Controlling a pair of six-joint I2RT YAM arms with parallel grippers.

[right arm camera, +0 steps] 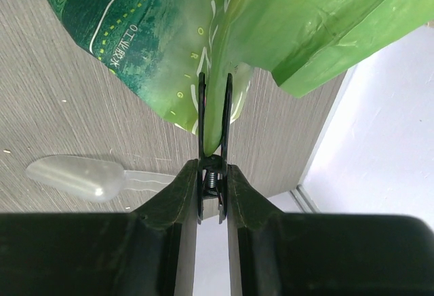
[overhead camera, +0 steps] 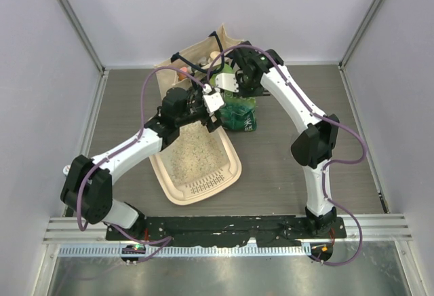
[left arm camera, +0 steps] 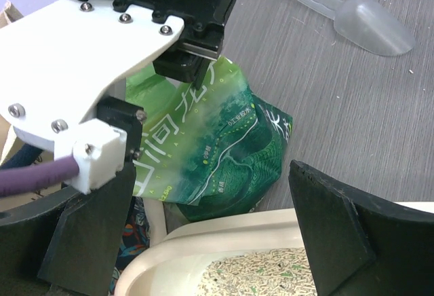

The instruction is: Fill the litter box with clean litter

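Observation:
The green litter bag [overhead camera: 239, 116] stands behind the litter box [overhead camera: 230, 167], its printed side creased. Pale litter [left arm camera: 261, 272] covers the box floor. In the right wrist view, my right gripper is shut on a black clip [right arm camera: 211, 163], whose two prongs lie on either side of a folded green edge of the bag. My left gripper [overhead camera: 211, 121] hovers over the box's back end, beside the bag. Its dark fingers [left arm camera: 352, 221] are wide apart in the left wrist view, nothing between them.
A clear scoop [left arm camera: 373, 24] lies on the floor to the right of the bag. Behind the box, a beige tote [overhead camera: 230, 39] with dark handles holds several items. Floor at the front right is bare.

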